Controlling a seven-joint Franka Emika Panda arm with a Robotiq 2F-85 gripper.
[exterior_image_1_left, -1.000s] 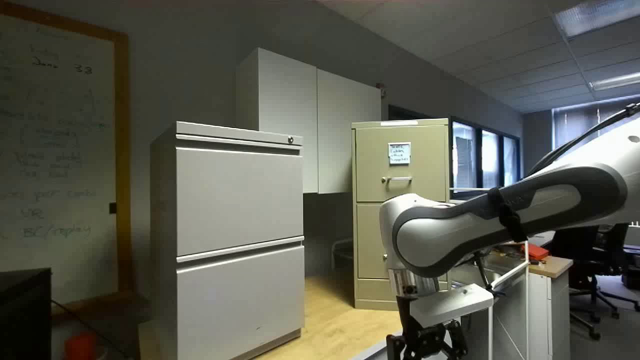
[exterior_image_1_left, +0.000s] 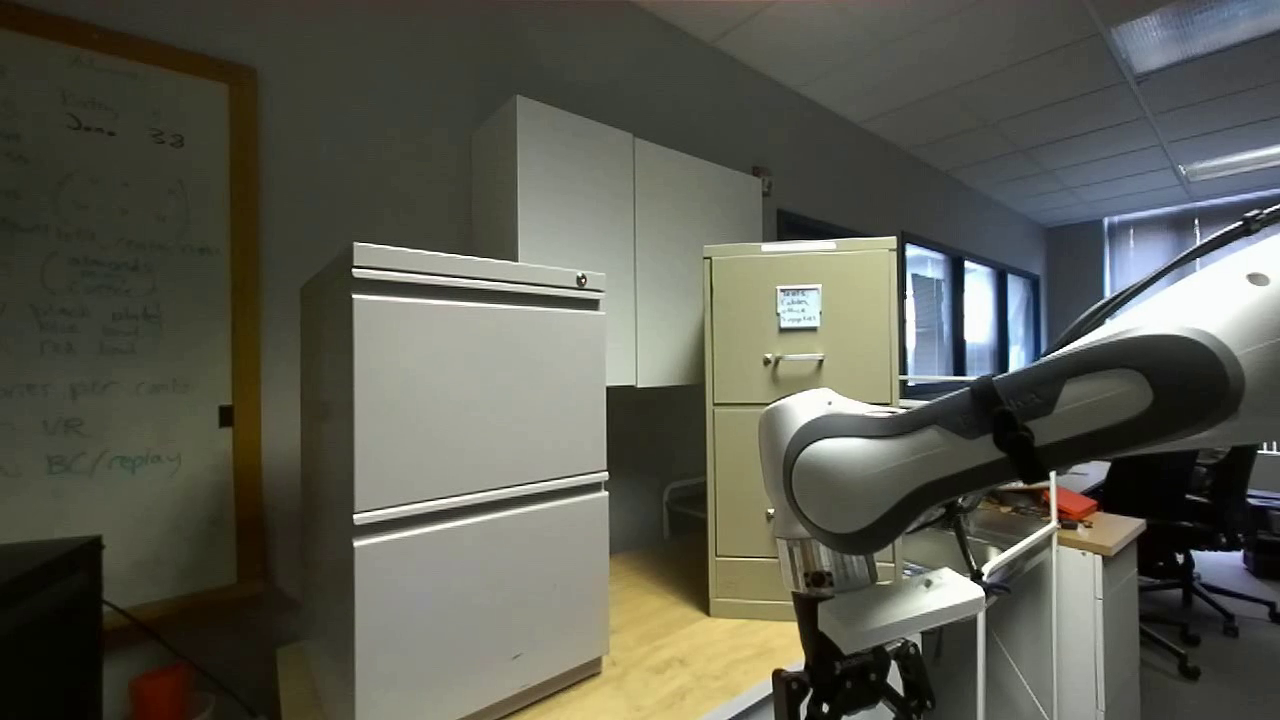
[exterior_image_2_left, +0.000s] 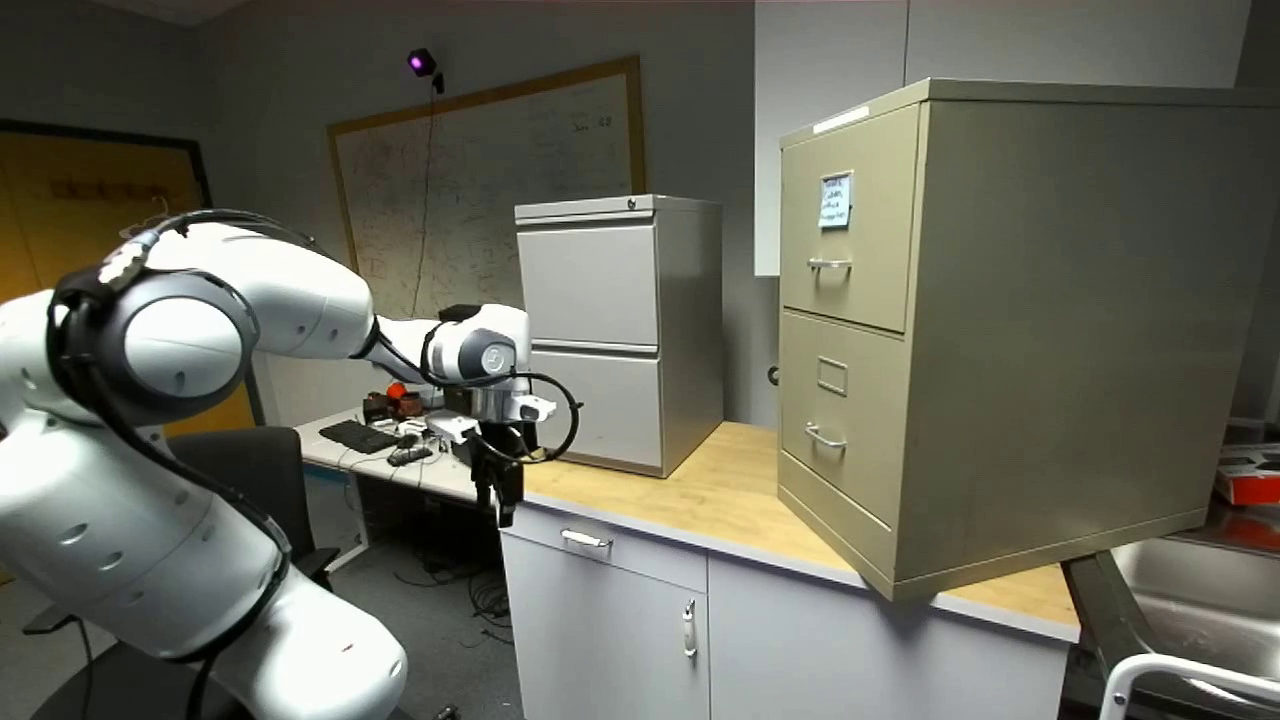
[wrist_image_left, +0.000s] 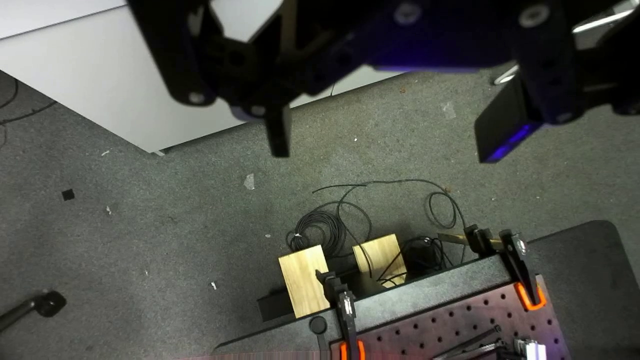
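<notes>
My gripper is open, its two fingers wide apart with the grey floor, coiled black cable and two wooden blocks visible far beneath the gap. In exterior view 2 the gripper (exterior_image_2_left: 495, 504) points down just in front of the counter's left end. The grey two-drawer cabinet (exterior_image_2_left: 588, 288) stands behind it on the counter, both drawers closed. To the right, the beige filing cabinet (exterior_image_2_left: 846, 396) also has its drawers closed; a handwritten label (exterior_image_2_left: 836, 202) is on the top one. Exterior view 1 cuts off the gripper's lower end at the bottom edge.
Below the wooden countertop (exterior_image_2_left: 732, 468) are a closed drawer with a handle (exterior_image_2_left: 585, 539) and a closed door with a vertical handle (exterior_image_2_left: 689, 628). A sink (exterior_image_2_left: 1182, 600) lies at the right. Coiled cable (wrist_image_left: 321, 231) rests on the floor near the robot's base.
The forearm has shifted very slightly in exterior view 1, while the gripper stays almost in place. The cabinets look unchanged, and the picture is somewhat brighter now.
</notes>
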